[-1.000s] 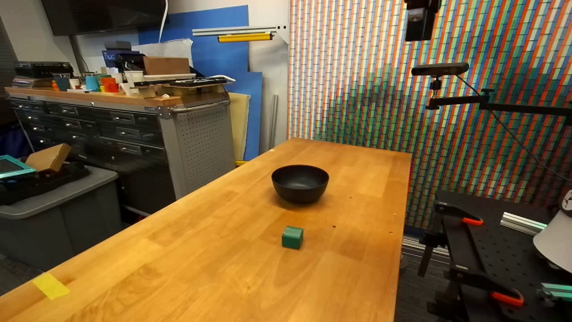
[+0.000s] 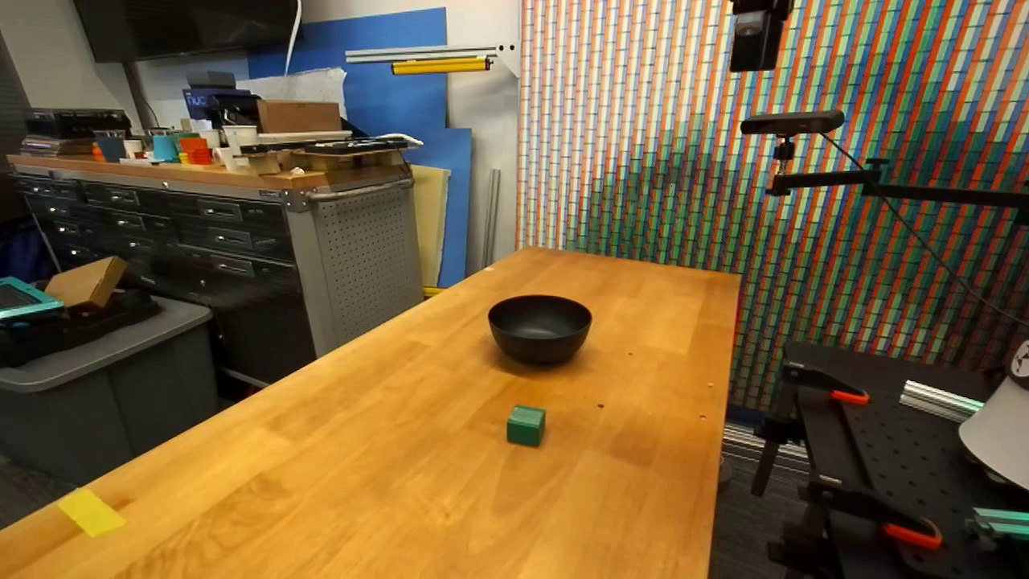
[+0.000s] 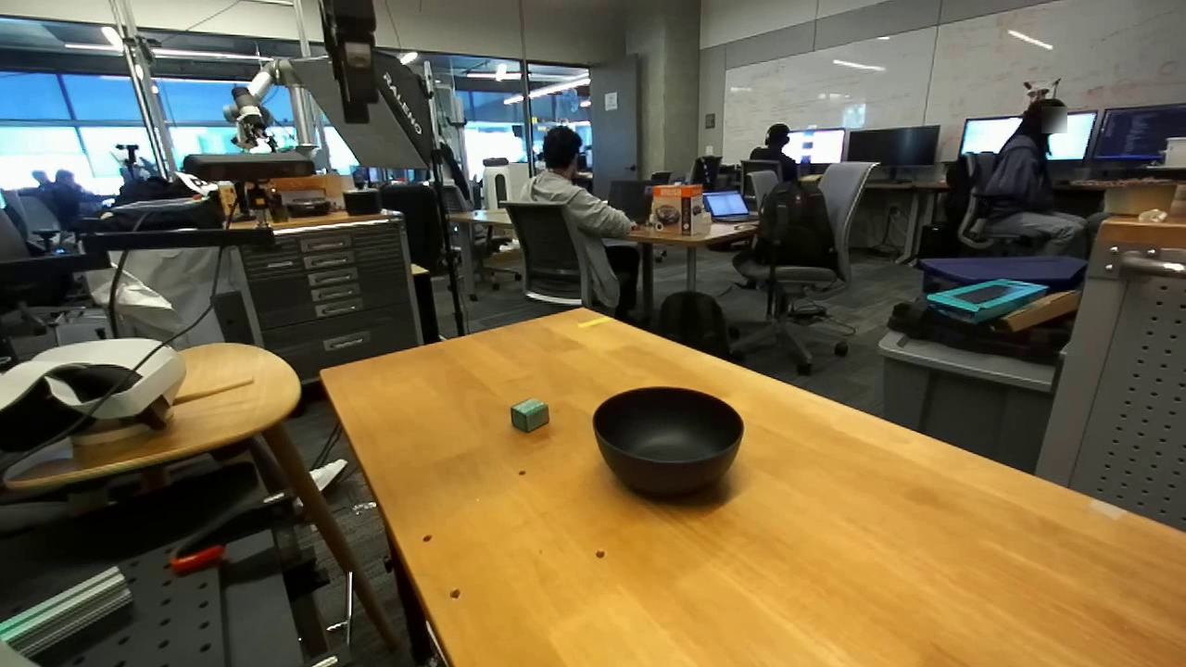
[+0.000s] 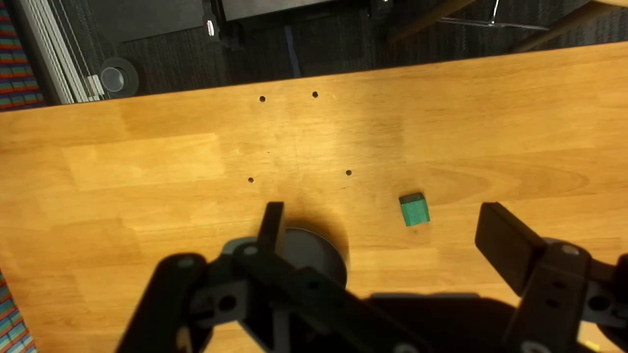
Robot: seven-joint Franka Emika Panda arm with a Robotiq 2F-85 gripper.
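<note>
A small green block (image 2: pixel 526 425) rests on the wooden table, nearer the camera than the black bowl (image 2: pixel 540 331) in exterior view 1. From the other side, the block (image 3: pixel 530 416) lies left of the bowl (image 3: pixel 668 441), clearly apart from it. In the wrist view my gripper is high above the table with its fingers spread wide, open and empty. The block (image 4: pixel 415 209) shows between and beyond the two fingers, while the left finger covers part of the bowl (image 4: pixel 312 254). Only a dark piece of the arm's end shows at the top of both exterior views.
Bare wood surrounds both objects on the table (image 2: pixel 405 415). Yellow tape (image 2: pixel 92 512) marks one edge. Beside the table stand a black cart (image 2: pixel 897 434) with clamps and a round stool (image 3: pixel 239 383). A camera on a boom (image 2: pixel 793 122) sits off the table's side.
Block and bowl stay where they were. The dark arm end at the top of exterior view 1 shows almost no movement.
</note>
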